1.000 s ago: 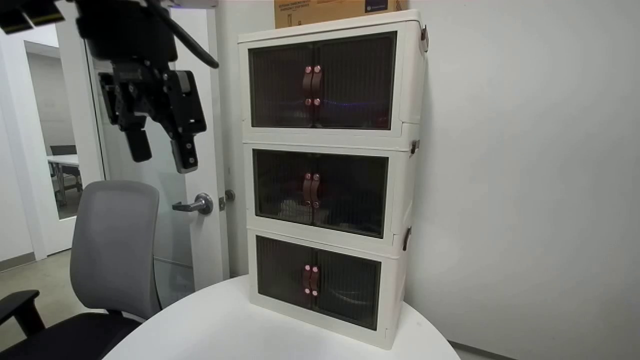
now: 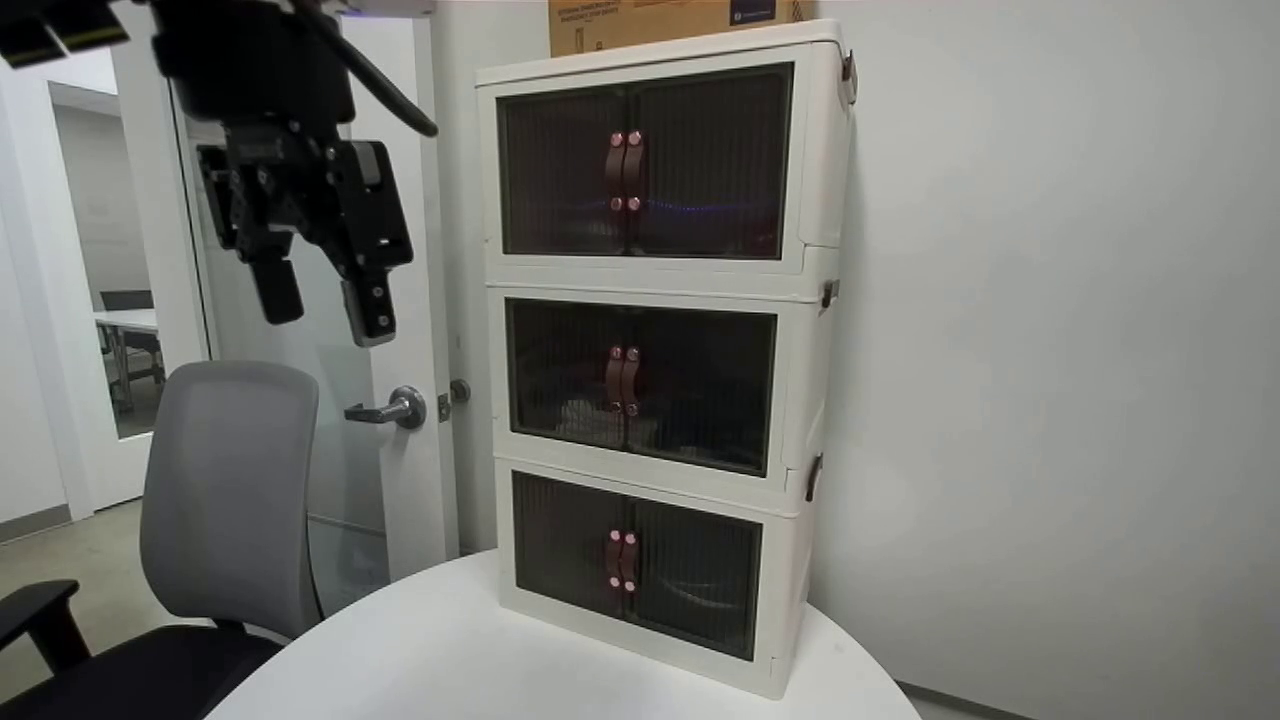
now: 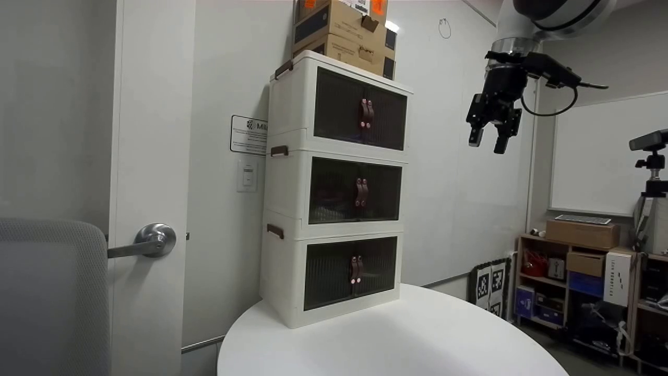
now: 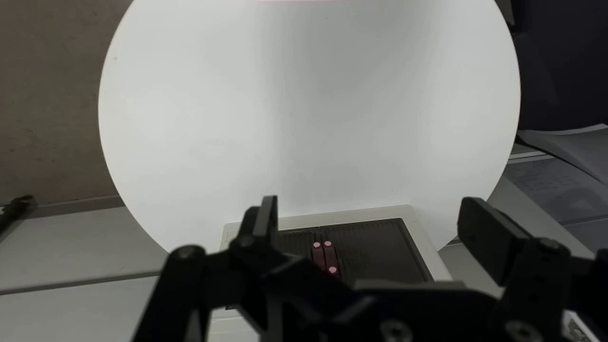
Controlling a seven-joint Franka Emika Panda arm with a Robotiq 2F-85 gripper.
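Observation:
Three white cabinet units with dark ribbed doors stand stacked on a round white table (image 2: 444, 648). All the doors of the top unit (image 2: 720, 156), the middle unit (image 2: 714, 378) and the bottom unit (image 2: 702, 564) are closed. Paired brown strap handles (image 3: 366, 113) with pink studs meet at the centre of each unit. High in the air in front of the stack hangs my gripper (image 3: 488, 150), pointing down. Its fingers (image 4: 481, 231) are wide apart and nothing lies between them. It touches neither cabinet nor table.
Cardboard boxes (image 3: 354, 37) rest on top of the stack. A grey chair (image 2: 228, 480) and a door with a lever handle (image 2: 390, 410) are beside the table. The tabletop in front of the cabinets is bare. Shelves (image 3: 545, 282) stand at the far right.

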